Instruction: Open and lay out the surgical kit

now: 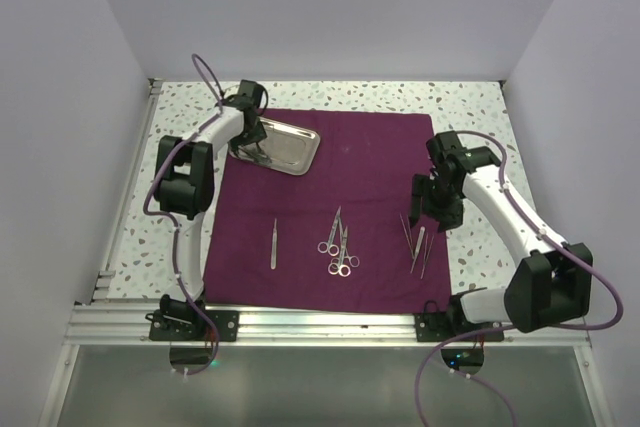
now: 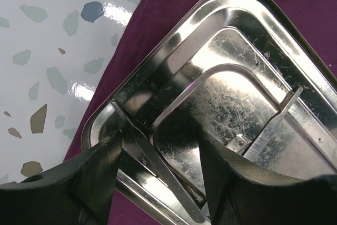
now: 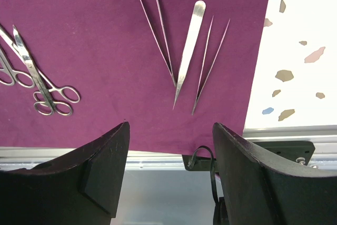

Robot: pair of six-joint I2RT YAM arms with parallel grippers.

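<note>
The silver tray (image 1: 293,150) lies at the back left of the purple cloth. My left gripper hovers over its left end, fingers apart. A slim dark metal instrument (image 2: 160,168) slants across the tray's corner between those fingers, seemingly not gripped. A second instrument, scalpel-like (image 2: 271,129), lies further right in the tray, partly hidden by a finger. My right gripper is open and empty above the front right of the cloth, near two pairs of tweezers (image 3: 160,30) (image 3: 208,69) and a flat pointed instrument (image 3: 189,46).
Several scissors-like tools (image 1: 340,247) lie at the cloth's front middle, with a single scalpel-like tool (image 1: 274,245) to their left. The cloth's back middle (image 1: 370,157) is bare. A metal rail (image 1: 330,317) runs along the front edge.
</note>
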